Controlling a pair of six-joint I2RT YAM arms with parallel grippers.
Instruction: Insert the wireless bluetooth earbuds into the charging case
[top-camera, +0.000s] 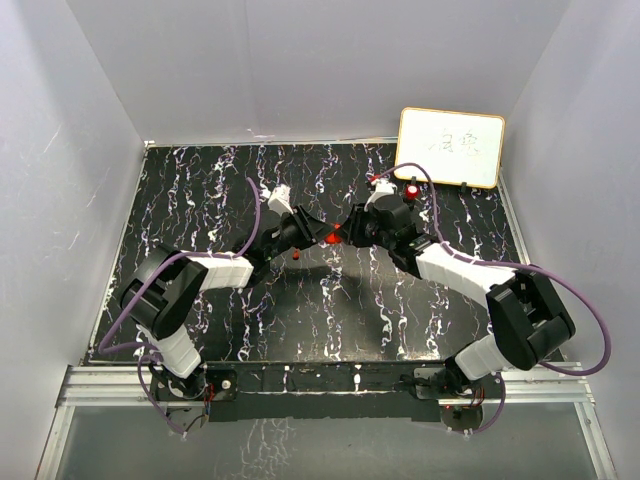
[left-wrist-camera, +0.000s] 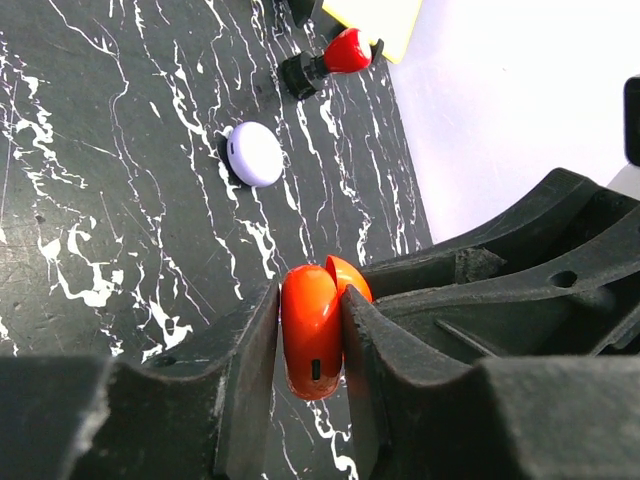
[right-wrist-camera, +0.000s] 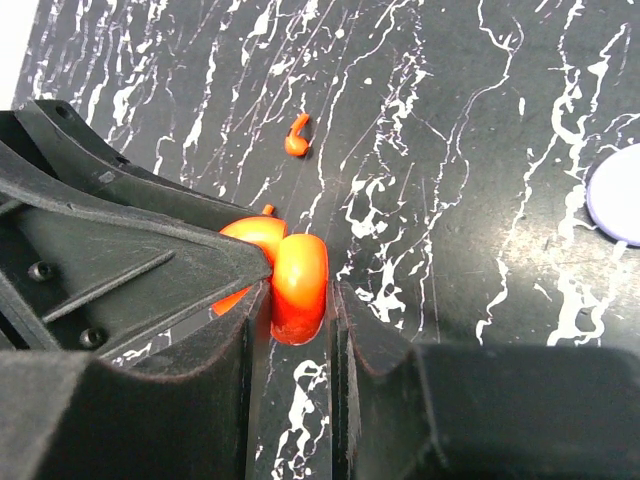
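Note:
The glossy red-orange charging case (top-camera: 334, 235) is held up above the middle of the table, between my two grippers. In the left wrist view its near lobe (left-wrist-camera: 312, 330) has a small dark slot, and a second lobe (left-wrist-camera: 347, 275) sits behind it. My left gripper has a finger on each side of the case; whether they press on it is unclear. From the opposite side my right gripper is shut on the case's near lobe (right-wrist-camera: 300, 285). Below, one orange earbud (right-wrist-camera: 297, 138) lies on the table. Of another earbud only the orange tip can be made out, past my left gripper's finger.
On the dark marbled table lie a lilac disc (left-wrist-camera: 255, 154) and, farther off, a red-topped knob (left-wrist-camera: 348, 51). A yellow-edged white board (top-camera: 449, 148) stands at the back right. The table's left side and front are clear.

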